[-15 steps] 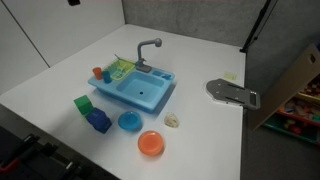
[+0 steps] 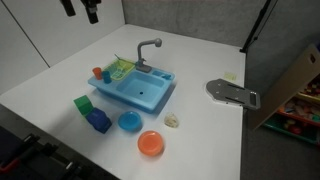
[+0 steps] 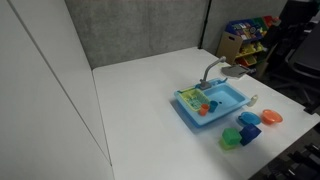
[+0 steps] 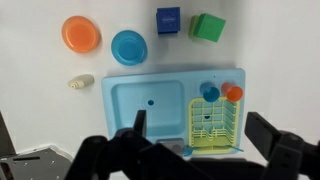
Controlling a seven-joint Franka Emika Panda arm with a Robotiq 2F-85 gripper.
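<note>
My gripper hangs high above the table, open, its two dark fingers spread wide with only air between them. Below it in the wrist view is a light blue toy sink (image 4: 118, 112) with a grey faucet. A yellow-green rack (image 4: 213, 128) fills one side of the sink, with a blue cup (image 4: 209, 91) and an orange cup (image 4: 233, 92) at its edge. On the table beside the sink stand a green block (image 4: 208, 27) and a dark blue block (image 4: 168, 20). A blue dish (image 4: 129, 47) and an orange dish (image 4: 81, 34) lie near them.
A small pale item (image 2: 171, 121) lies right of the sink. Farther right is a flat grey metal piece (image 2: 232, 94), with a small yellowish piece (image 2: 230, 76) behind it. Shelves with coloured bins (image 2: 295, 105) stand past the table's edge. White tabletop lies bare left of the sink.
In exterior view 1 my gripper has come lower into view and shifted slightly to the right. The objects on the table stay where they were.
</note>
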